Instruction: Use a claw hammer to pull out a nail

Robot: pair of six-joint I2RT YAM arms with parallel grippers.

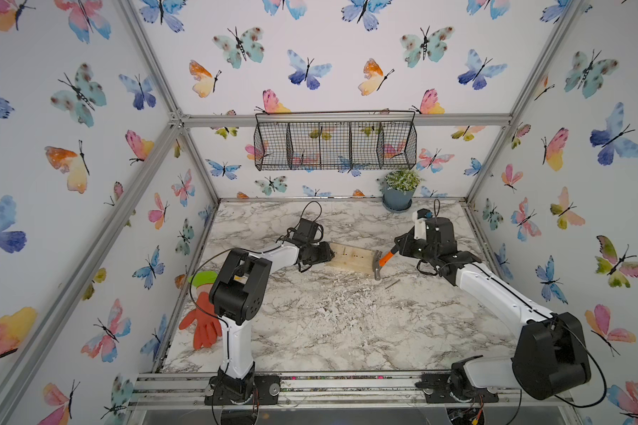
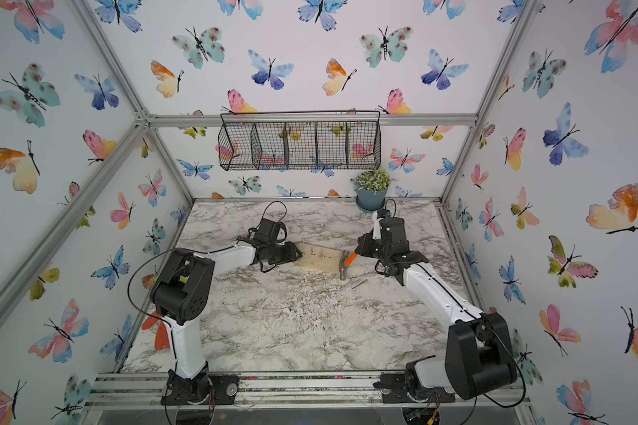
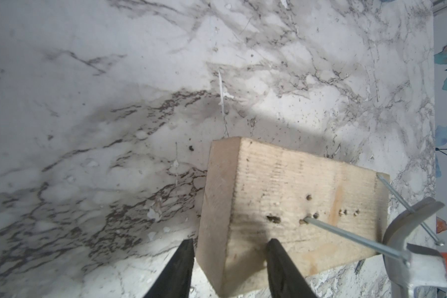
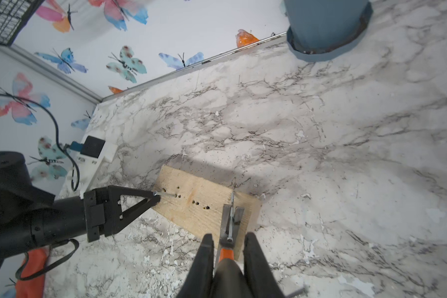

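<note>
A pale wooden board (image 1: 351,258) with several holes lies on the marble table (image 1: 340,329). One long nail (image 3: 347,235) and a second long nail (image 3: 397,195) stand out from it. My left gripper is open at the board's left end, its fingertips beside the wood. My right gripper is shut on the orange handle of the claw hammer (image 1: 387,258). The hammer's steel head is at the board's right end, its claw around the right-end nail in the right wrist view.
A potted plant (image 1: 402,191) stands at the back right under a wire basket (image 1: 334,145). Red-orange gloves (image 1: 204,326) lie at the left edge. The table's front middle has only scattered debris.
</note>
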